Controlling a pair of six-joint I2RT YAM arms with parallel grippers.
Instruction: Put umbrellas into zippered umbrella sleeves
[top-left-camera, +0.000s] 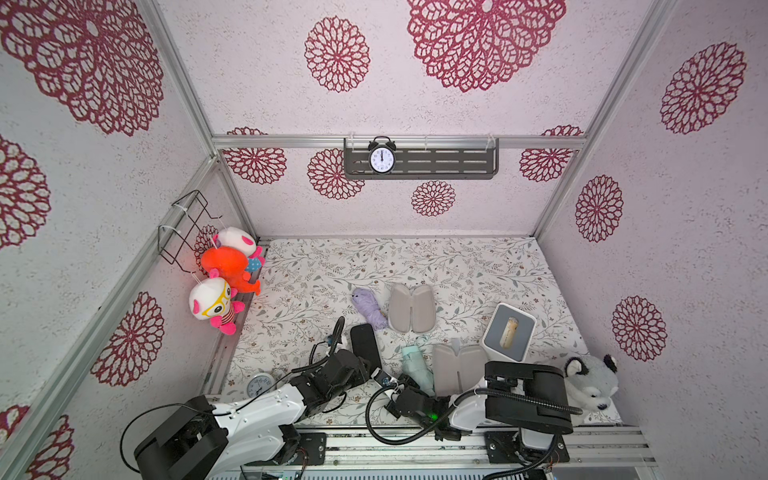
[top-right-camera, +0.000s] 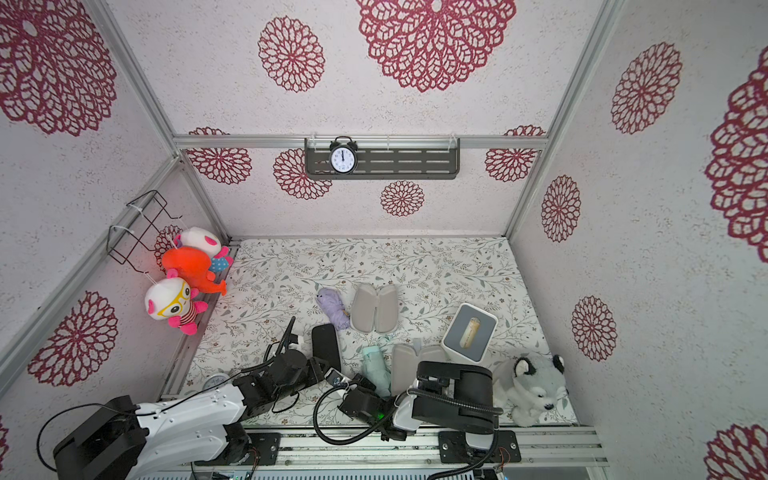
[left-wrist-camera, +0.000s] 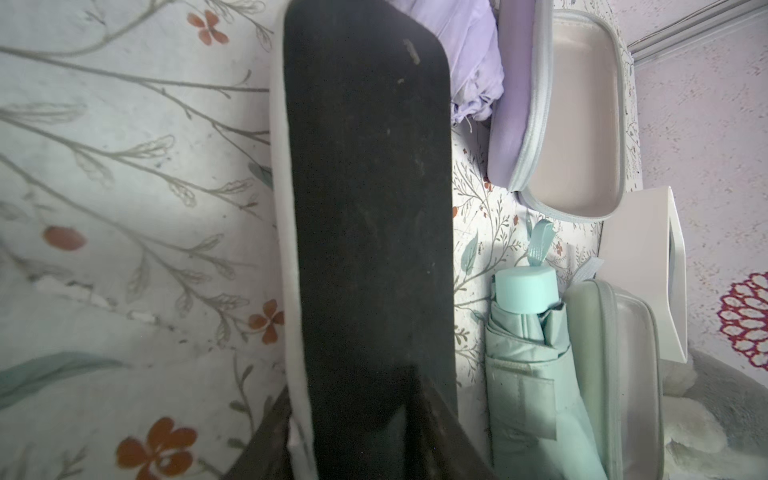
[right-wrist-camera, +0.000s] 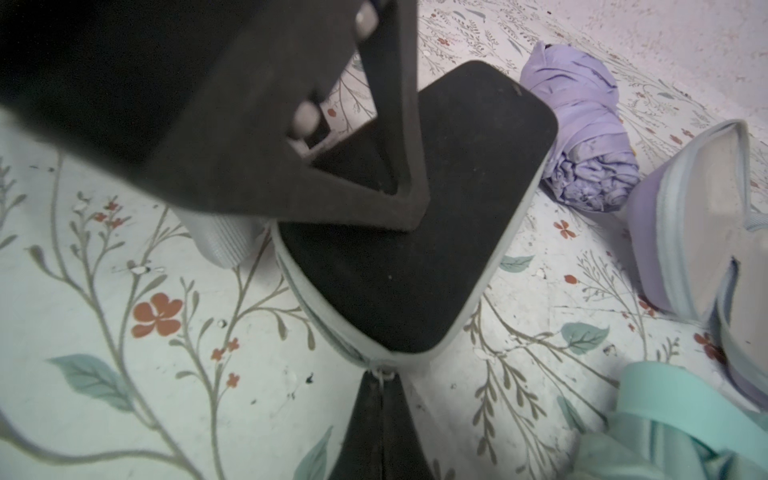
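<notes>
A closed black sleeve with a pale zip edge (right-wrist-camera: 480, 144) lies flat at the front of the table. Astride its near part is my left gripper, fingers part open, one finger above the dark top. My right gripper is shut at the sleeve's near end, its tips on the small zipper pull (right-wrist-camera: 382, 373). A folded purple umbrella (right-wrist-camera: 580, 128) rests against the sleeve's far end. Beside that umbrella lies an open purple-sided sleeve (top-left-camera: 412, 309). The mint umbrella (left-wrist-camera: 532, 376) is next to an open mint sleeve (left-wrist-camera: 600, 360).
At the right stand a white-rimmed tray (top-left-camera: 529, 324) and a husky plush (top-left-camera: 592, 384). A round dial (top-left-camera: 260, 385) sits at the front left. The back of the table is clear.
</notes>
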